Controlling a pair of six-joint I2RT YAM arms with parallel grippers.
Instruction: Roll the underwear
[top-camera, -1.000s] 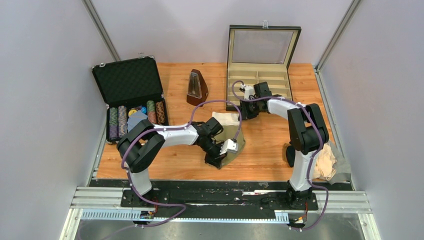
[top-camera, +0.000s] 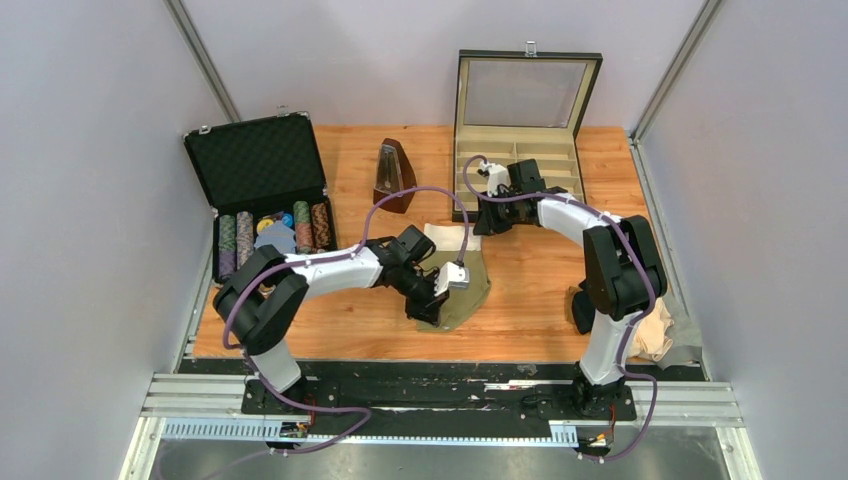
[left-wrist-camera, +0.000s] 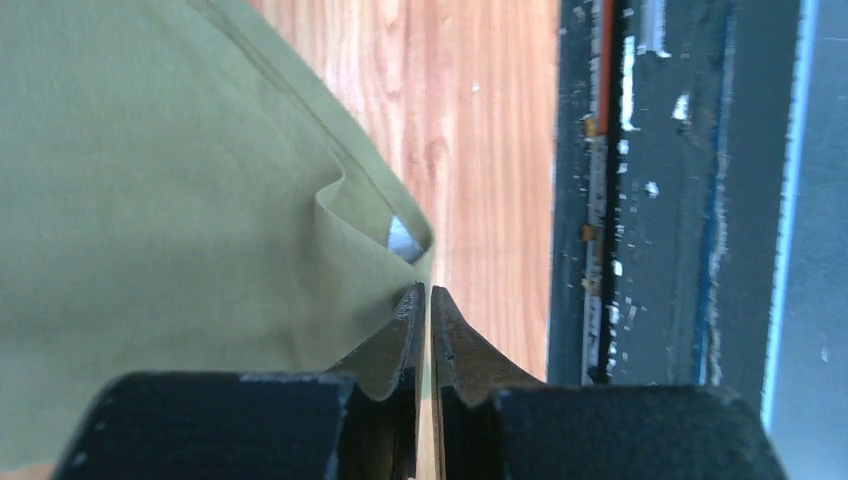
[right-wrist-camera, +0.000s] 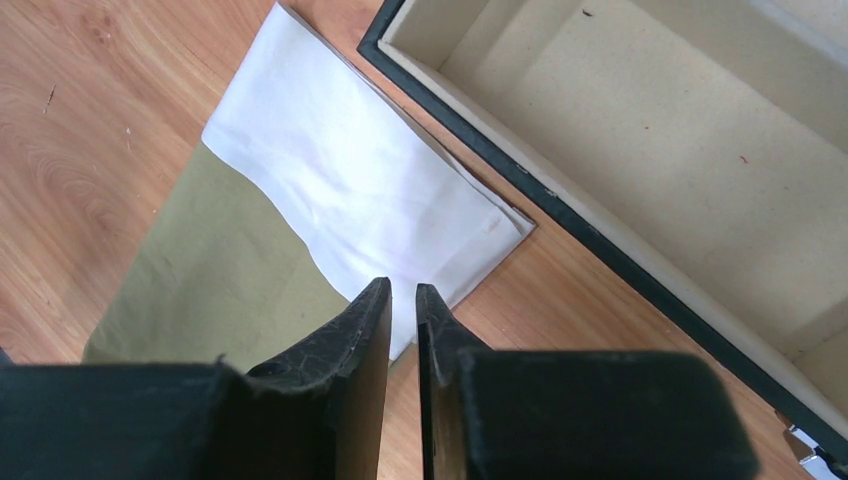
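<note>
The olive underwear (top-camera: 465, 290) lies flat on the wooden table, its white band (right-wrist-camera: 350, 170) along the back beside the organizer box. My left gripper (top-camera: 430, 310) is down at the front edge of the underwear; in the left wrist view its tips (left-wrist-camera: 428, 300) are closed on a raised fold of olive fabric. My right gripper (top-camera: 485, 228) hovers over the white band near the box's corner; in the right wrist view its fingertips (right-wrist-camera: 404, 290) stand slightly apart, with nothing visibly held.
The open organizer box (top-camera: 514, 150) is at the back right, a metronome (top-camera: 392, 175) and an open chip case (top-camera: 255, 155) to the left. Piled clothing (top-camera: 652, 335) lies at the front right. Bare table (top-camera: 535, 300) is free between the underwear and that pile.
My right arm has shifted only slightly.
</note>
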